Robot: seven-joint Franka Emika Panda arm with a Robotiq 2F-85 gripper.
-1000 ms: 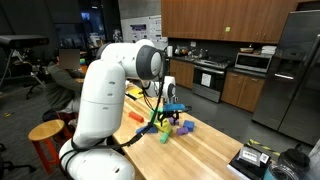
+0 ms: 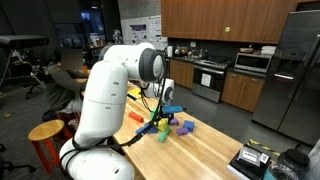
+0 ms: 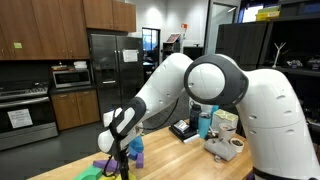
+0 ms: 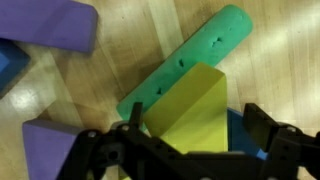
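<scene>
In the wrist view a yellow block [image 4: 195,112] stands up toward the camera, lying between the spread fingers of my gripper. The fingers are open, with a gap on the right side of the block. The left fingertip [image 4: 126,136] appears close to the block's edge; whether it touches, I cannot tell. Behind the yellow block a long green block [image 4: 195,58] runs diagonally on the wooden table. In exterior view 1 the yellow block [image 2: 163,126] is low under the hand, among other blocks.
Purple blocks [image 4: 50,22] and a blue block [image 4: 8,62] lie left in the wrist view. Another blue block [image 4: 238,132] is partly hidden behind the yellow one. A red block [image 2: 135,116] lies farther left. The table's right side [image 2: 200,155] is mostly bare.
The arm has shifted only slightly, the hand sitting a little lower over the blocks. The blocks on the table look unmoved.
</scene>
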